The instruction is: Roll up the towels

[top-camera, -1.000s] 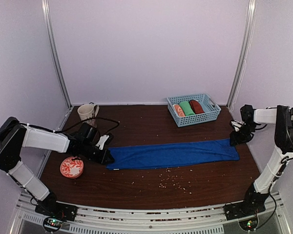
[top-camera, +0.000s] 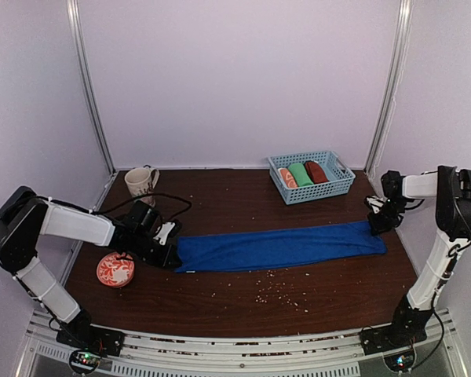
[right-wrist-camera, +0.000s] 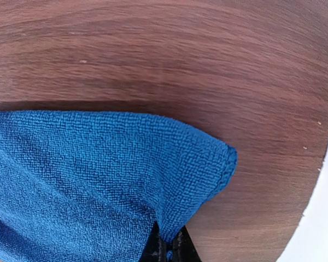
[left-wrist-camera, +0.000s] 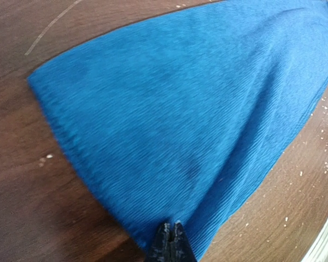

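Observation:
A long blue towel (top-camera: 282, 247) lies stretched across the table, with a crease running lengthwise near its left end. At that end, my left gripper is shut, and the cloth gathers at its fingertips. The opposite end is pinched by my right gripper, which is shut on the towel edge. A short flap of towel (right-wrist-camera: 197, 147) sticks out beyond the right fingers, bunched toward them. From above, the arms cover both gripped spots.
Behind the towel stands a light-blue basket (top-camera: 320, 190) holding several rolled towels (top-camera: 300, 174). A white mug (top-camera: 140, 182) is at the back left, a red patterned bowl (top-camera: 115, 269) in front of the left arm. Crumbs (top-camera: 275, 292) lie scattered in front of the towel.
The towel's left end has shifted slightly to the right.

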